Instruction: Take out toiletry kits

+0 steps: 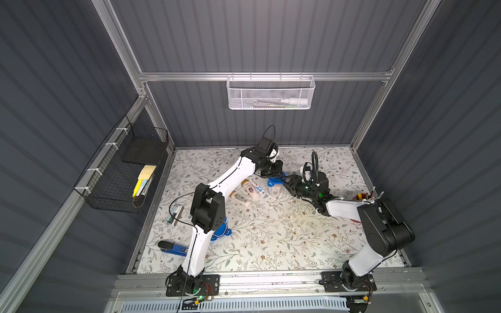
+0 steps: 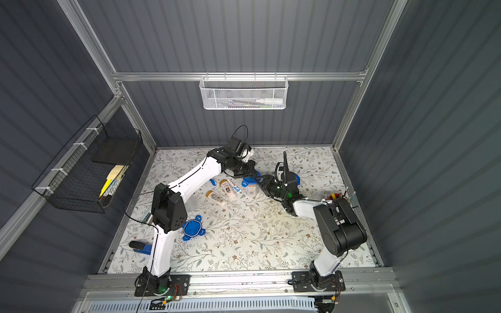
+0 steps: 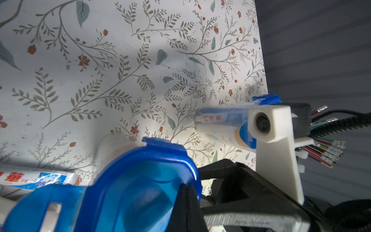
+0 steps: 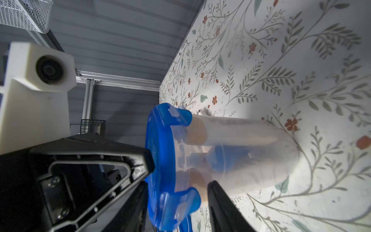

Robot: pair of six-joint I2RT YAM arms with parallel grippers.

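Observation:
A clear cylindrical toiletry container with a blue lid (image 4: pixel 162 170) stands at the table's middle. My left gripper (image 1: pixel 277 173) is at the lid, shut; in the left wrist view its fingers are at the rim of the blue lid (image 3: pixel 131 193). My right gripper (image 2: pixel 263 182) is beside the container, part open, its fingertips low at the lid's side in the right wrist view, with the container not clearly gripped. Small bottles (image 1: pixel 249 190) and a toothpaste box (image 3: pixel 38 177) lie just left of the container.
A second blue-lidded container (image 3: pixel 231 123) stands to the right, behind my right gripper. A pen holder (image 2: pixel 336 198) is at the right, another blue lid (image 2: pixel 193 228) and a blue stapler-like tool (image 1: pixel 174 249) at the front left. The front middle is clear.

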